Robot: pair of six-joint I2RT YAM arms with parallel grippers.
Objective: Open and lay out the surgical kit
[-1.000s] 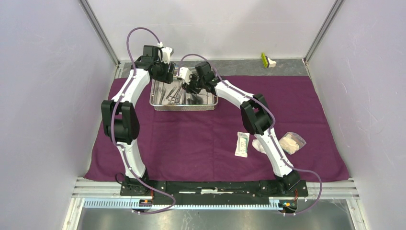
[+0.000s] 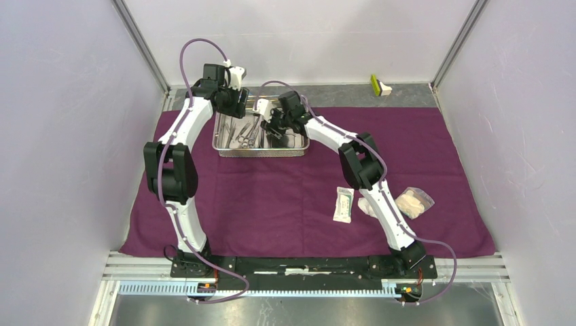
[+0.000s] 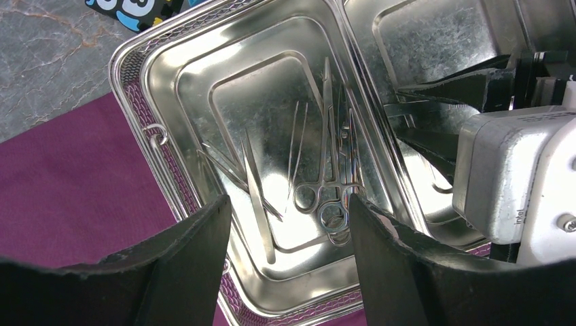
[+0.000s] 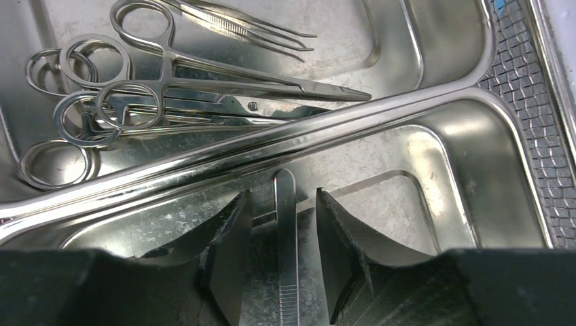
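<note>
The wire basket holds two steel trays at the back centre. The left tray carries scissor-like instruments and tweezers. In the right tray lies a flat steel handle, and my right gripper is low over it, part open, one finger either side of the handle. Whether it touches the handle I cannot tell. My left gripper stands open above the left tray, nothing between its fingers.
Packets and a bag lie at front right on the purple cloth, whose middle is clear. A yellow-green object sits at the back right. Walls bound three sides.
My right gripper has moved slightly down and toward the front into the right tray over the last second. The left arm has not visibly moved.
</note>
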